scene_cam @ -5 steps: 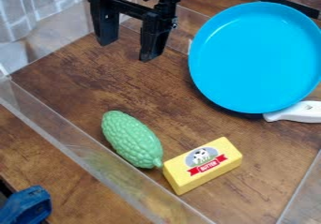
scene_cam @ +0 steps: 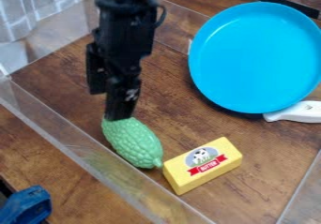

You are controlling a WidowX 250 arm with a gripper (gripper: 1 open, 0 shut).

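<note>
My black gripper (scene_cam: 108, 89) hangs over the wooden floor at the centre left, blurred, with its fingers open and just above the upper end of a green bumpy vegetable (scene_cam: 133, 144). The vegetable lies diagonally, and its top end is near or partly behind the fingertips.
A yellow butter box (scene_cam: 201, 165) lies right of the vegetable. A large blue plate (scene_cam: 251, 54) fills the upper right, with a white object (scene_cam: 295, 112) beside it. A blue item (scene_cam: 22, 209) sits at the lower left. Clear plastic walls edge the area.
My gripper has moved down from the upper middle toward the green vegetable. The other objects have not visibly moved.
</note>
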